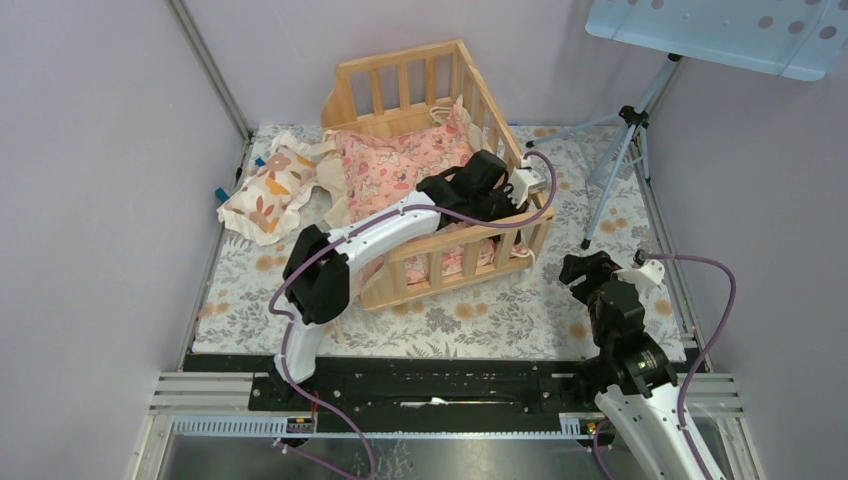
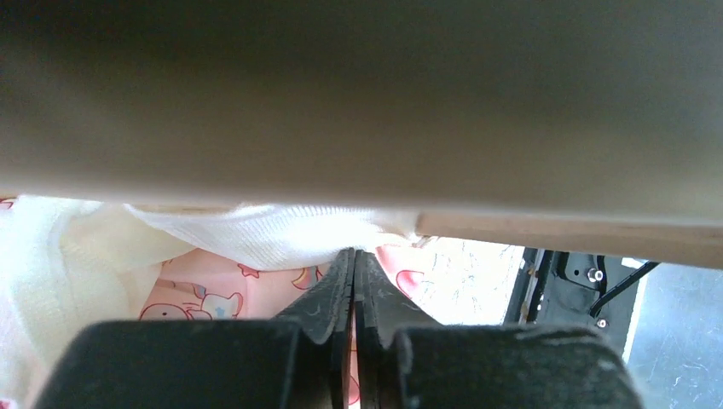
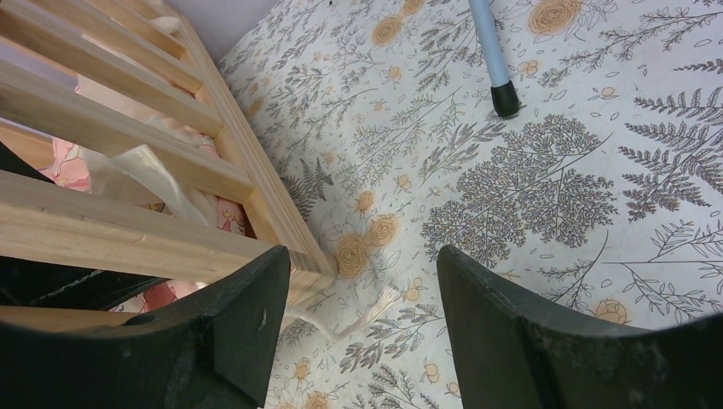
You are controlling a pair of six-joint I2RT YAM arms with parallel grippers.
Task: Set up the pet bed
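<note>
A wooden slatted pet bed (image 1: 421, 284) stands on the table, lined with a pink printed cushion (image 1: 405, 172). At its near right corner, inside the frame, is my left gripper. Its fingers are pressed together with nothing between them. A white fabric band (image 2: 256, 239) lies just beyond the fingertips, outside them, in the left wrist view. The wooden rail close to the camera hides the upper half of that view. My right gripper hangs open and empty over the table, right of the bed. A white tie end (image 3: 373, 313) pokes out under the bed's corner.
A small leaf-print pillow (image 1: 268, 196) with cream ruffles lies left of the bed. The blue stand's leg (image 1: 607, 190) rests on the table behind my right arm. Bare patterned tablecloth (image 1: 450, 325) stretches along the front.
</note>
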